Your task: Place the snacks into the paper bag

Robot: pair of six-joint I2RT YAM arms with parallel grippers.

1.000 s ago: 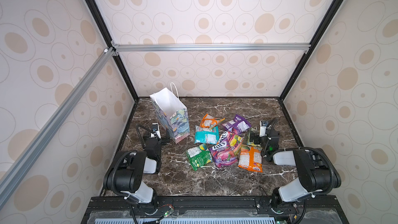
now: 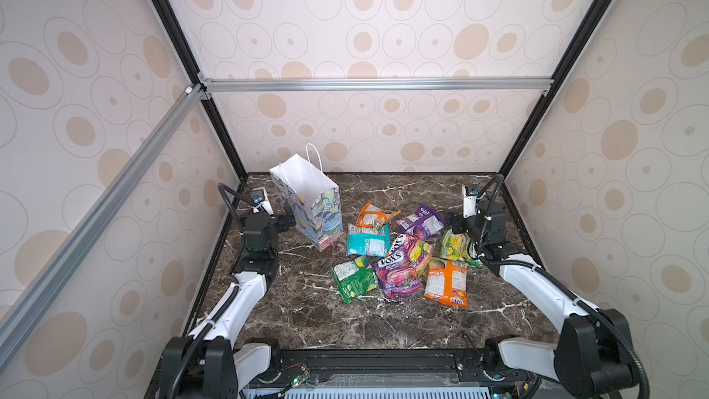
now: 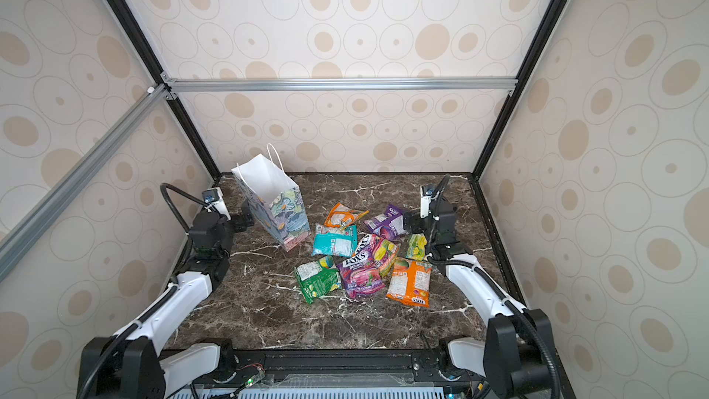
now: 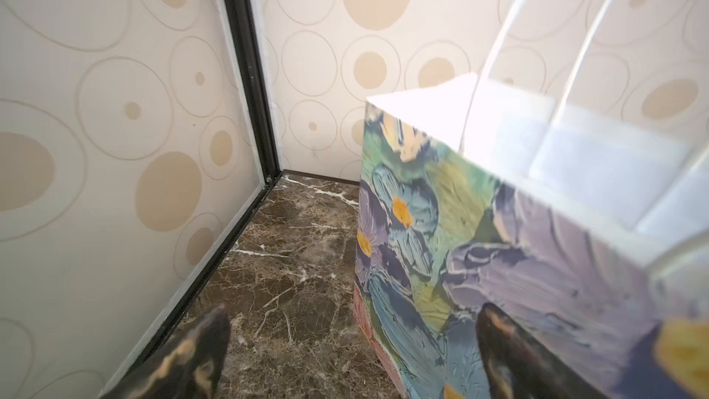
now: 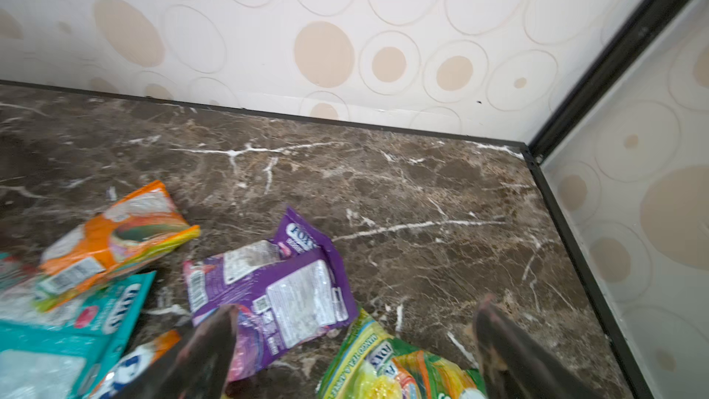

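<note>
The paper bag (image 2: 314, 210), floral with a white inside and white handles, stands upright at the table's back left. My left gripper is open at the bag's left side, with one finger (image 4: 517, 347) in front of the printed wall. Snack packs lie in a cluster: orange (image 2: 373, 215), purple (image 2: 421, 221), teal (image 2: 367, 240), green (image 2: 354, 279), a large pink Fox's pack (image 2: 402, 266), yellow-green (image 2: 455, 245) and another orange one (image 2: 446, 283). My right gripper is open above the cluster's right edge, nothing held; the yellow-green pack (image 5: 395, 365) shows between its blurred fingers.
Bare marble table (image 2: 302, 317) lies in front of the bag and along the back edge. Patterned walls (image 2: 620, 177) with dark corner posts close the space on the left, back and right.
Both arms have stretched out from a folded pose, and both grippers have moved toward the back. The bag has shifted slightly right; the snack cluster looks mostly unmoved.
</note>
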